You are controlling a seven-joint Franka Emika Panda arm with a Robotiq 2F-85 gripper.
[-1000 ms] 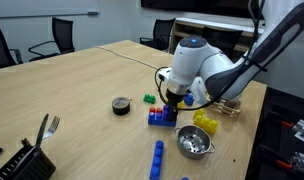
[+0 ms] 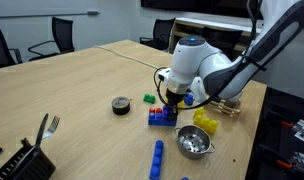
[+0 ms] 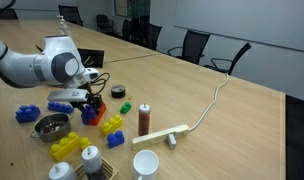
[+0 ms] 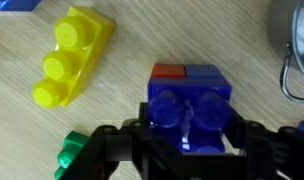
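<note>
Toy building bricks are spread over the wooden table. In the wrist view a blue brick [image 4: 197, 110] with round studs is between the fingers of my gripper. Directly under it shows a red and blue layer [image 4: 169, 71], so the brick is on or just above it; the exact contact is hidden. In exterior view 1 my gripper [image 2: 170, 107] is low at the blue and red bricks [image 2: 156, 117], shut on the blue brick. From exterior view 2 the blue brick [image 3: 89, 114] shows beside a red brick [image 3: 99, 116].
Close by stands a metal pot [image 2: 195, 140]. Yellow bricks [image 3: 113, 124], a green brick [image 2: 149, 98] and a long blue brick [image 2: 157, 160] lie around. A sauce bottle [image 3: 144, 120] and a white mug [image 3: 146, 164] stand nearby. The table's far left is largely clear.
The arm has shifted very slightly near the bricks. The bricks and pot look to be in the same places.
</note>
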